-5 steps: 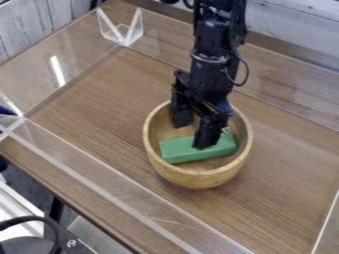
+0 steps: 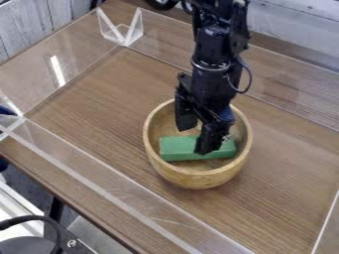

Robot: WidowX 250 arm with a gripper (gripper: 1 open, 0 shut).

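Note:
A wooden bowl (image 2: pixel 195 175) sits on the table, holding a green block (image 2: pixel 187 149) that lies along its near part. The black gripper (image 2: pixel 200 132) hangs down into the bowl from above, its fingertips just over or beside the block's back edge. It is open; whether the tips touch the block cannot be told, as the arm hides the back of the bowl.
The wooden table (image 2: pixel 93 119) is clear to the left and right of the bowl. A small clear plastic V-shaped piece (image 2: pixel 121 30) stands at the back left. Dark cables and hardware lie at the lower left corner.
The gripper has shifted slightly in the bowl. The green block has turned a little and sits slightly differently in the bowl.

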